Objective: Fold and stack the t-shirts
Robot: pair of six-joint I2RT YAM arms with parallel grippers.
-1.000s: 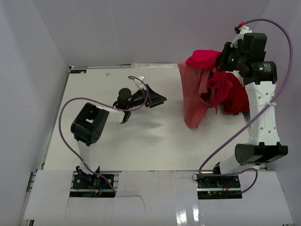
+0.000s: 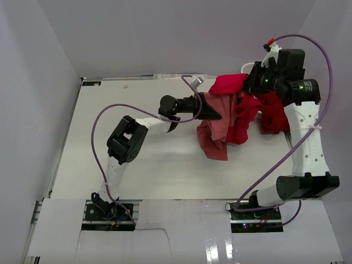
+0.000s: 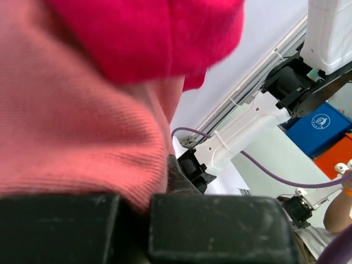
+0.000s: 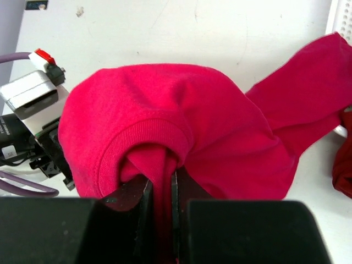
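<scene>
A crumpled red t-shirt (image 2: 237, 124) hangs in the top view, with a salmon-pink part (image 2: 218, 118) on its left side. Its upper edge is pinched in my right gripper (image 2: 251, 82), which is shut on it. In the right wrist view a fold of the red cloth (image 4: 148, 110) runs down between the fingers. My left gripper (image 2: 215, 114) is at the pink part, and in the left wrist view the ribbed pink cloth (image 3: 110, 148) dips between its fingers. That gripper is shut on the cloth. The folds hide the shirt's full outline.
A darker red cloth heap (image 2: 273, 115) lies at the right, beyond the held shirt. Behind it a white perforated basket (image 2: 247, 68) is partly covered. The table's left and front middle are bare (image 2: 104, 148).
My left gripper has moved right from bare table to the pink cloth and shut on it. The right gripper has come slightly left and towards the front, the shirt shifting with it.
</scene>
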